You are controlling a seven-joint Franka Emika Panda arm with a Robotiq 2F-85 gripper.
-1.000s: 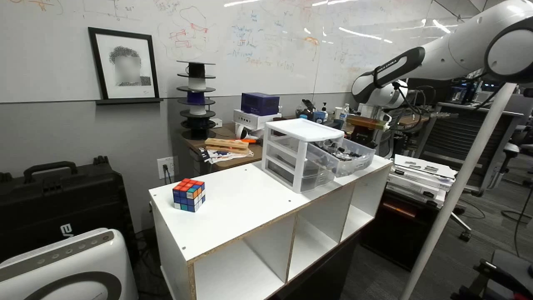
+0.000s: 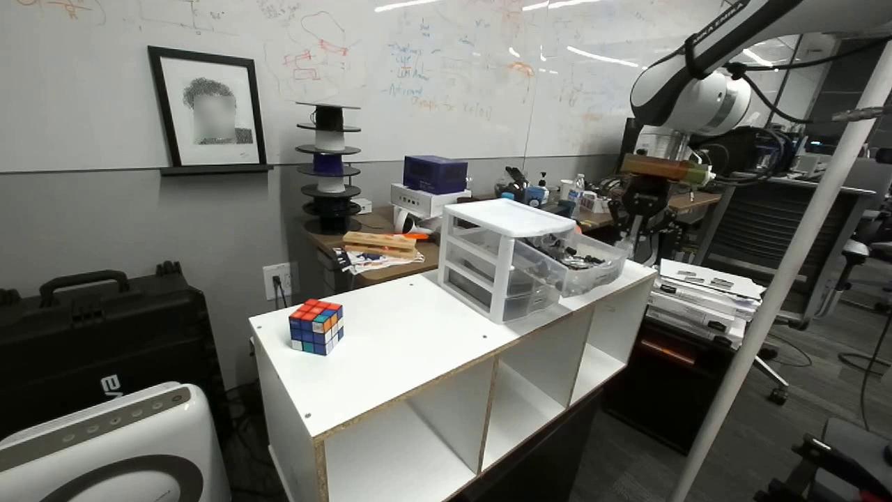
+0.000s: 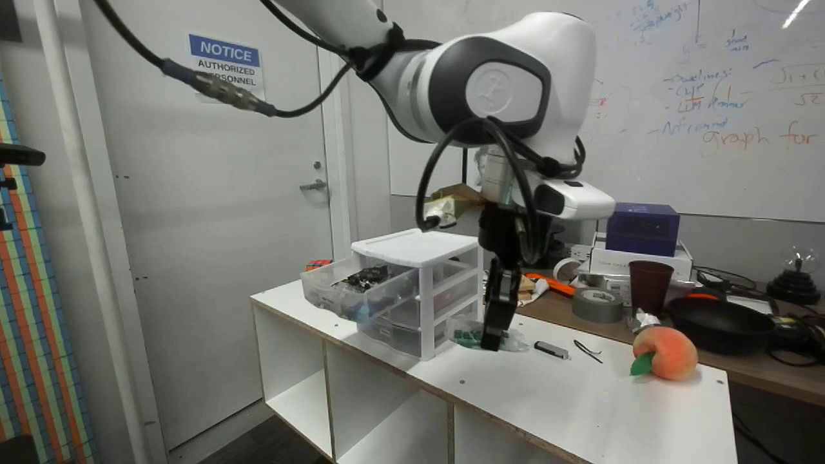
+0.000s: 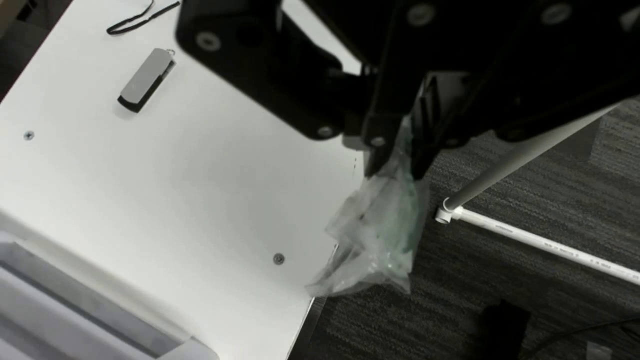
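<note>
A clear, crinkled plastic bag (image 4: 378, 234) with something greenish inside hangs from my gripper, its top pinched between the two fingertips. In the wrist view the bag overlaps the edge of the white shelf top, with dark floor showing beyond it. From the second exterior view, the gripper (image 3: 493, 344) points down beside the white drawer unit (image 3: 427, 309), and the bag (image 3: 468, 334) shows around the fingertips. In the first exterior view the gripper (image 2: 640, 238) is beyond the unit's pulled-out clear drawer (image 2: 598, 272), which contains dark small items.
On the shelf top (image 3: 588, 402) lie a USB stick (image 3: 551, 350), a black strap (image 3: 588, 351) and a peach (image 3: 666, 353). A Rubik's cube (image 2: 317, 326) sits at the opposite end. A white pole (image 2: 778, 276) stands near the shelf.
In the first exterior view the arm has risen and shifted right. My gripper, earlier largely hidden behind the drawer unit, now shows above and beyond the pulled-out drawer.
</note>
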